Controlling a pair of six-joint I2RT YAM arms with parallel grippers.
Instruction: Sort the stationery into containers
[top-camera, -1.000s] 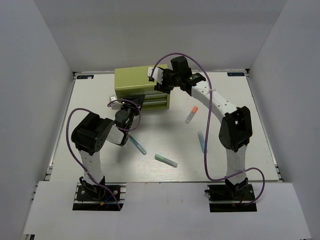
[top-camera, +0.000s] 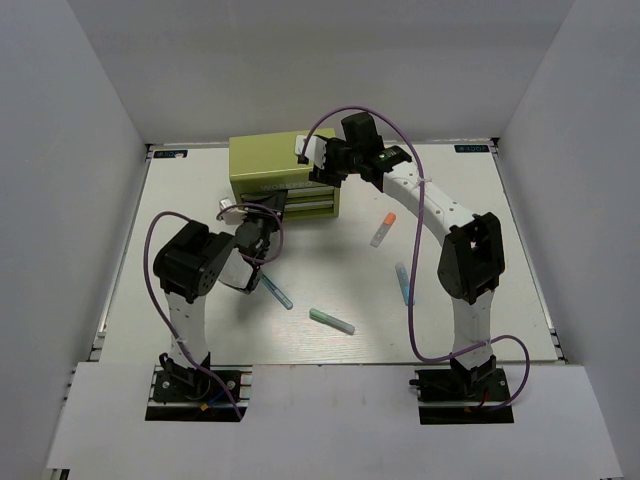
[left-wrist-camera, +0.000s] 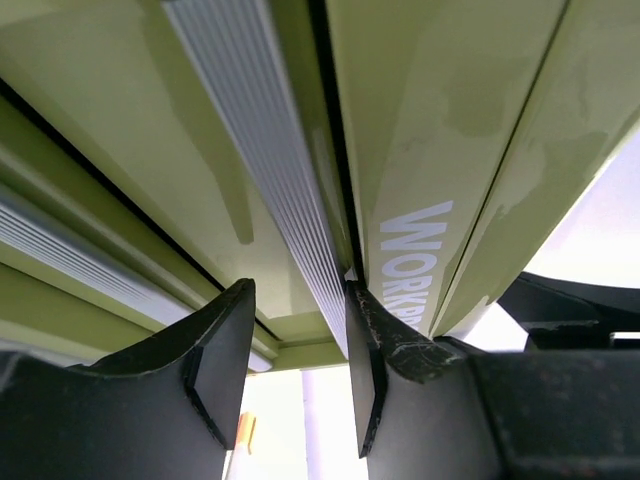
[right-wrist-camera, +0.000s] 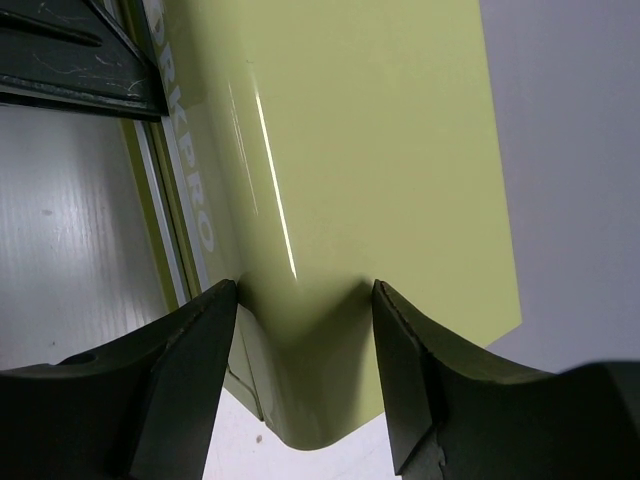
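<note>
An olive-green drawer cabinet (top-camera: 270, 155) with silver drawer strips stands at the back of the table. My left gripper (top-camera: 270, 205) is at its front; in the left wrist view its fingers (left-wrist-camera: 215, 370) are parted at a silver drawer strip (left-wrist-camera: 270, 170), below the white lettering. My right gripper is shut on the cabinet's upper right corner (right-wrist-camera: 310, 360). Loose on the table lie an orange-capped marker (top-camera: 383, 228), a blue one (top-camera: 404, 283), a green one (top-camera: 331, 321) and another blue one (top-camera: 277, 292).
The middle of the table (top-camera: 350, 270) is mostly clear between the markers. Grey walls border the table at left, right and back. The left arm covers part of the table's left side.
The left arm has shifted slightly right and toward the back, with its gripper still at the cabinet front. The right arm and the markers have not moved.
</note>
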